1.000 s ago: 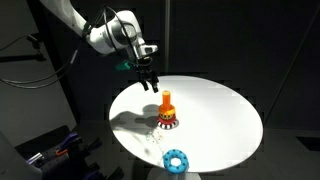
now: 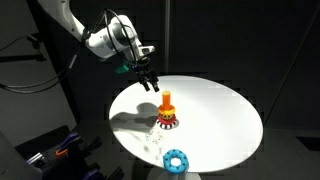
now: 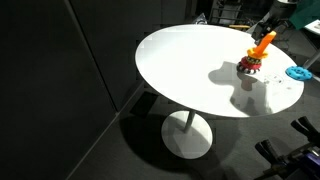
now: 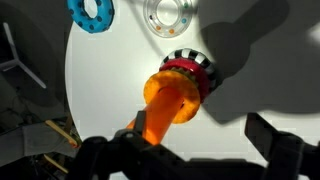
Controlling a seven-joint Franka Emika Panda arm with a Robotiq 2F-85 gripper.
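A stacking toy [image 2: 167, 113] stands upright on the white table, with an orange post on top, a yellow-orange ring below it and a red base with a black-and-white checked edge. Its orange post [image 4: 160, 112] leans large toward the camera in the wrist view. A blue ring [image 2: 175, 161] lies flat near the table's front edge. Between them rests a clear ring [image 4: 168, 14] with coloured dots. My gripper [image 2: 151, 84] is open above the table, behind and left of the toy and apart from it. Nothing is between its fingers.
The round white table [image 3: 185, 65] is bare across its broad side away from the toy. Dark curtains surround it. Dark equipment [image 2: 70, 150] stands off the table at the lower left of exterior view 1.
The arm's wrist has tilted and shifted slightly to the left, with the gripper staying above the table. The toy and the blue ring have not moved.
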